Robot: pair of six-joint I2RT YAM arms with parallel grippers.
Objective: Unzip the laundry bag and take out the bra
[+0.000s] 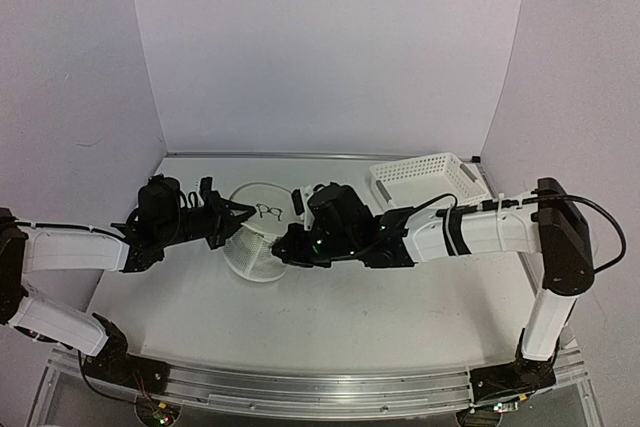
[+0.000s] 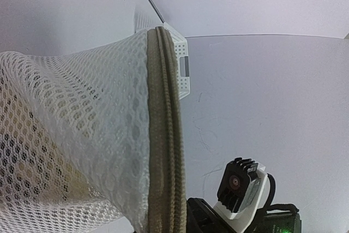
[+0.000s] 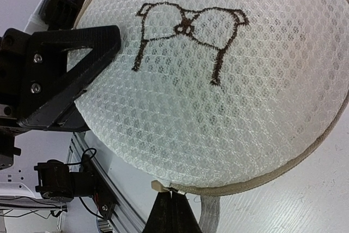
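The round white mesh laundry bag (image 1: 258, 259) is raised at its left edge, with a bra outline stitched in brown (image 3: 191, 31) on top. My left gripper (image 1: 250, 213) is shut on that edge, its black finger (image 3: 103, 45) lying over the mesh. The beige zipper band (image 2: 165, 129) runs along the bag's rim. At the rim, by a small beige tab (image 3: 159, 186), the tips of my right gripper are shut, with nothing visible between them. Through the mesh a pale beige shape (image 2: 65, 173) shows inside; the bra itself cannot be made out clearly.
A white perforated basket (image 1: 455, 165) stands at the back right of the table. The table's front and right parts (image 1: 350, 317) are otherwise clear. Both arms reach in close together over the bag.
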